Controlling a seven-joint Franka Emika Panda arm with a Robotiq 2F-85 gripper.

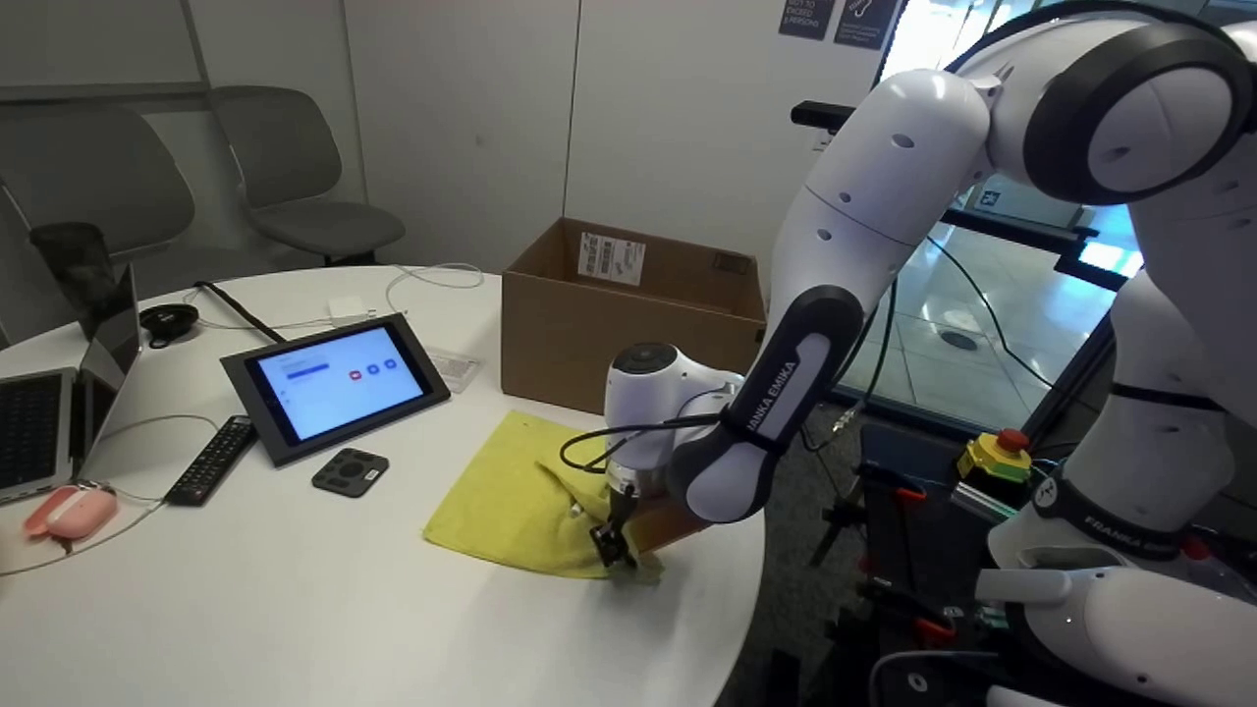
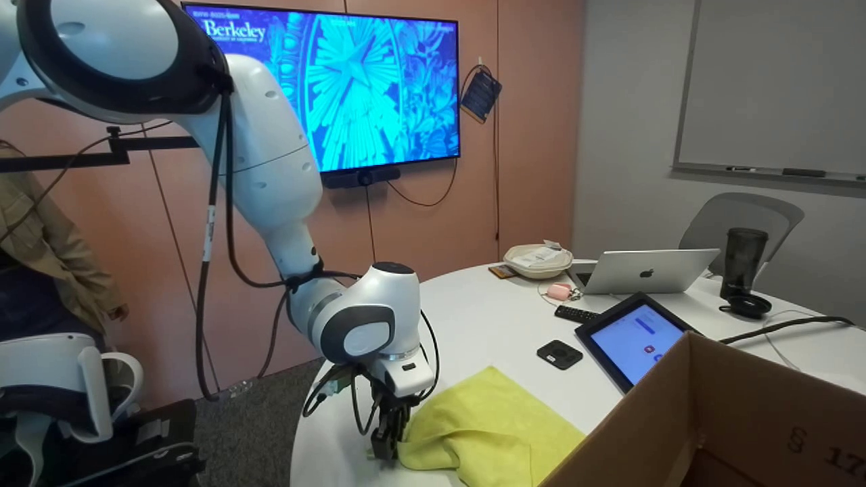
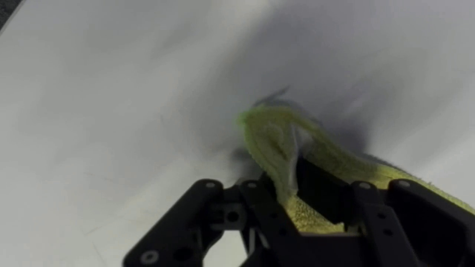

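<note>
A yellow cloth lies on the white table, its near right corner bunched up at my gripper. In exterior view 2 the gripper points down at the edge of the cloth, close to the tabletop. The wrist view has a raised fold of the cloth standing up between the two black fingers. Whether they press on the fold from both sides cannot be told. Part of the cloth is hidden under the fingers and the arm.
An open cardboard box stands behind the cloth. A tablet screen, a small black puck, a remote and a laptop are farther left. The table's front is clear.
</note>
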